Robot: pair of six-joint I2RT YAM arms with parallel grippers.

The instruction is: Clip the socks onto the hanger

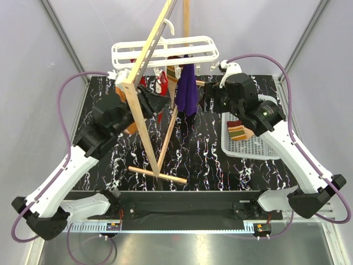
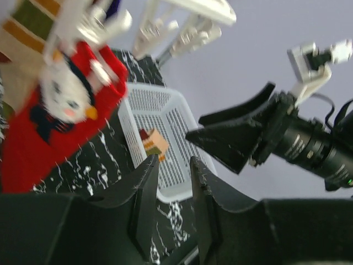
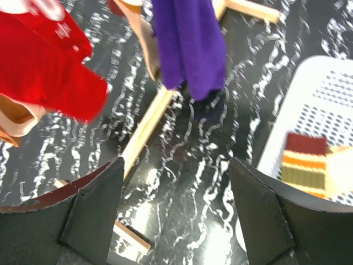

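Note:
The white clip hanger (image 1: pixel 165 48) hangs on the wooden stand with socks under it: a purple sock (image 1: pixel 186 91), a red sock (image 1: pixel 161 83) with a cartoon face, blurred in the left wrist view, and striped and tan ones behind. My left gripper is by the stand's post, below and beside the hanger; its fingers stand close together, with nothing clearly visible between them. My right gripper (image 1: pixel 208 96) is open, right of the purple sock, over the dark table, with nothing between its fingers in the right wrist view.
A white basket (image 1: pixel 248 152) with a striped sock (image 1: pixel 237 130) sits on the right of the marble table. The wooden post (image 1: pixel 143 143) and its base rise in front of my left arm. Bare table lies between stand and basket.

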